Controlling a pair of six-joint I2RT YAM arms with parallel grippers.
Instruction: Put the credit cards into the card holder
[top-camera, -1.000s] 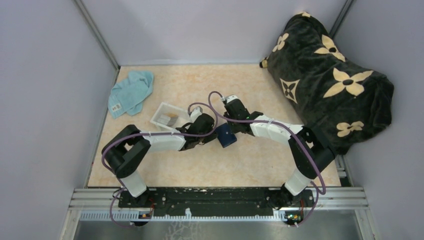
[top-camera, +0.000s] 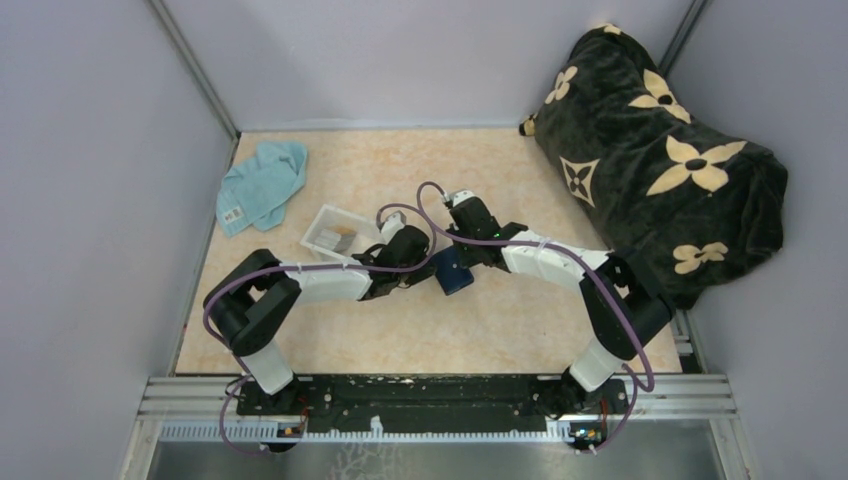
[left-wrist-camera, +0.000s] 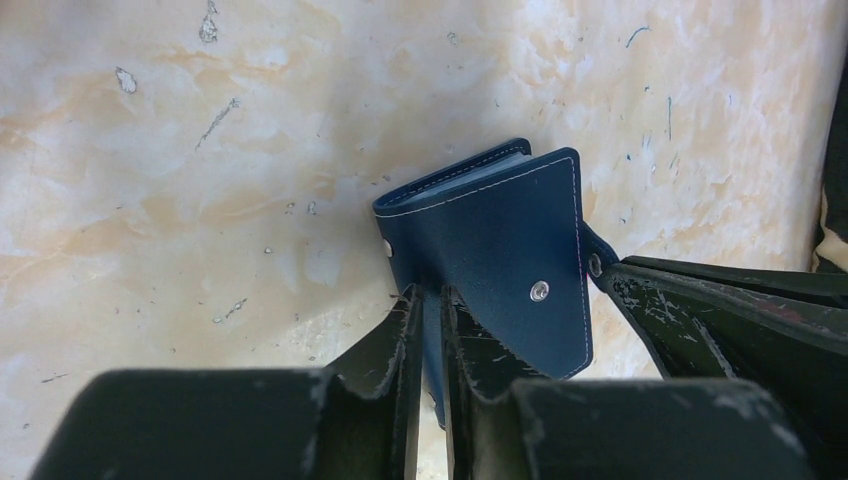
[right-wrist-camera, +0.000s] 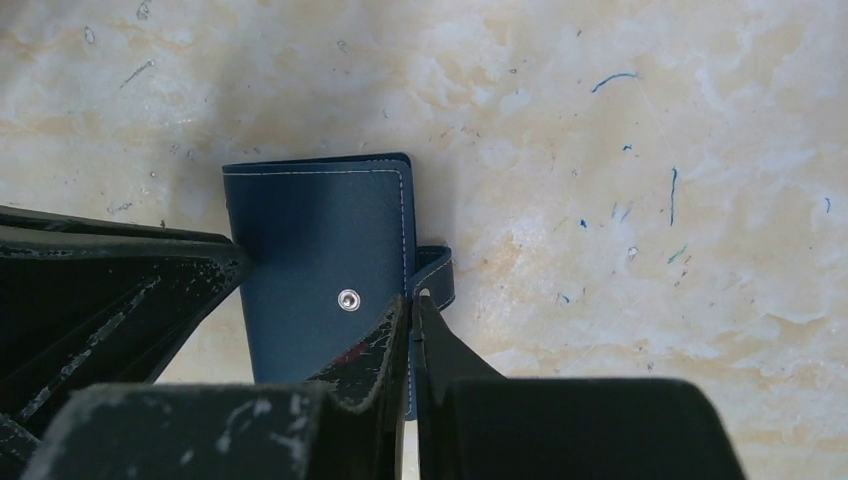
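Note:
The dark blue card holder (top-camera: 454, 272) lies closed on the table between the two arms. Its strap (right-wrist-camera: 438, 272) stands out at the right edge, with the snap undone. My left gripper is slightly open over the holder's left side, a narrow gap between its fingertips. In the right wrist view my right gripper is shut at the holder's right edge, its tips against the strap; whether the strap is pinched I cannot tell. Flat grey and whitish pieces, apparently the cards (top-camera: 335, 238), lie in the white box (top-camera: 318, 222).
The left arm covers the box's right part. A light blue cloth (top-camera: 264, 187) is at the table's back left, and a large dark cushion (top-camera: 655, 165) leans along the right side. The table's front strip and back middle are clear.
Both arms stay almost in place. The right arm shifts only very slightly; the card holder and box have not moved.

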